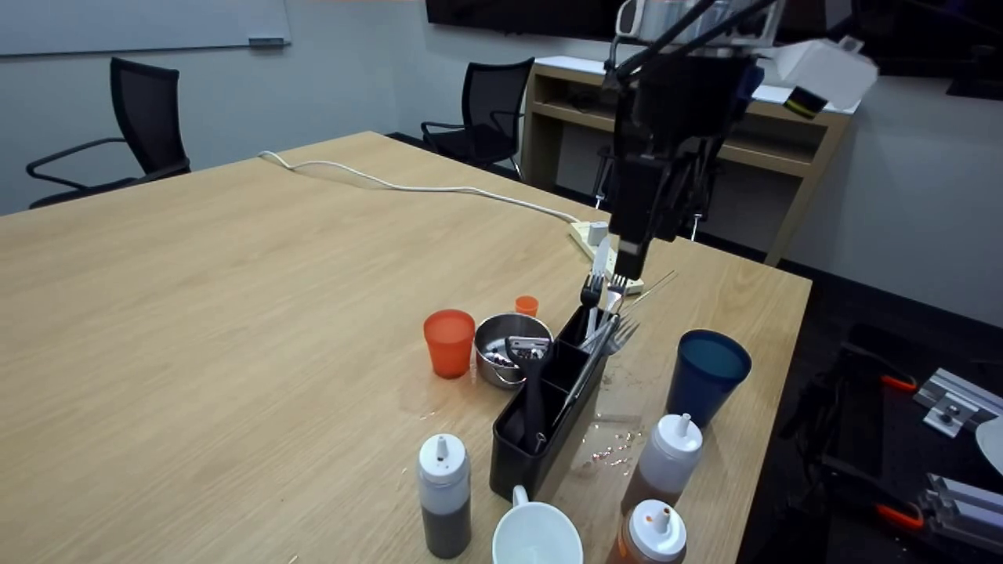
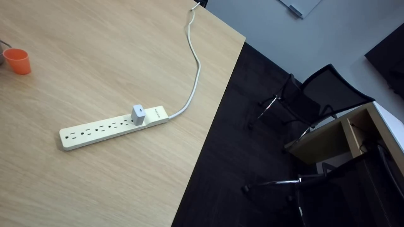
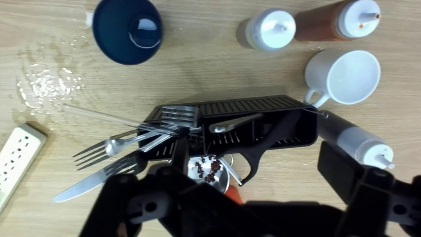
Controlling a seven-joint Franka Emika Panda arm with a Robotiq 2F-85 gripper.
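A black utensil caddy (image 1: 508, 462) stands on the table, holding several forks, a knife (image 3: 85, 187), a thin clear stick (image 3: 103, 116) and a black-handled peeler (image 3: 253, 152). In exterior view 1 my gripper (image 1: 631, 272) hangs at the caddy's far end, by the tops of the cutlery. Its fingers (image 3: 340, 170) are spread wide in the wrist view, so it is open. I see nothing held between them. Behind the near finger, part of the caddy and a metal bowl (image 3: 224, 183) with dark red beads are hidden. Exterior view 2 does not show the gripper.
Round the caddy stand a dark blue cup (image 1: 711, 371), an orange cup (image 1: 449, 344), a white mug (image 3: 353, 77) and squeeze bottles (image 1: 443, 493). Water droplets (image 3: 49, 87) lie near a power strip (image 2: 113, 128). The table's left side is clear in exterior view 1.
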